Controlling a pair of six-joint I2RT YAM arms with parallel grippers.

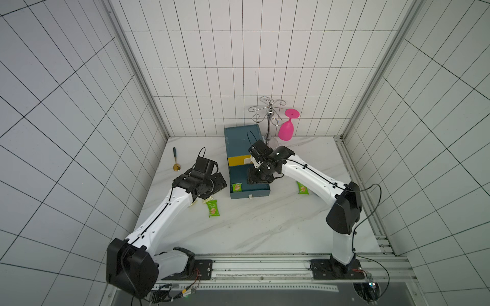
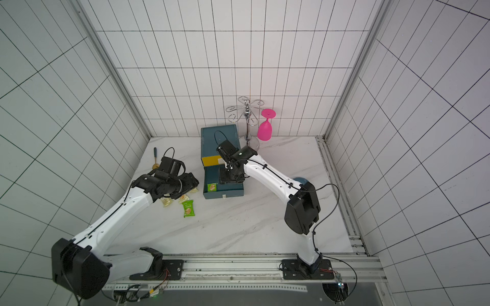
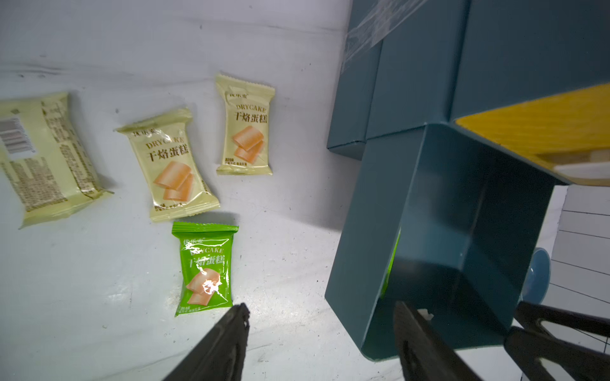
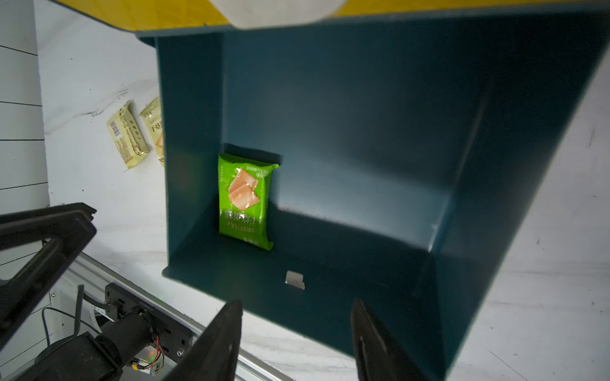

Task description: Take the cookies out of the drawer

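Note:
The open blue drawer [image 1: 249,194] holds one green cookie packet [image 4: 244,201] along its left side. My right gripper is over the drawer, open and empty, with the packet ahead of its fingertips. My left gripper hangs left of the drawer, fingers apart and empty. Below it, on the table, lie a green packet [image 3: 204,266] and several cream packets [image 3: 168,165] of dry cake.
A yellow-fronted upper box [image 1: 239,160] stands behind the drawer. At the back are a metal rack [image 1: 269,112] and a pink upturned glass [image 1: 285,130]. A gold-headed spoon [image 1: 176,166] lies at left. The front middle table is clear.

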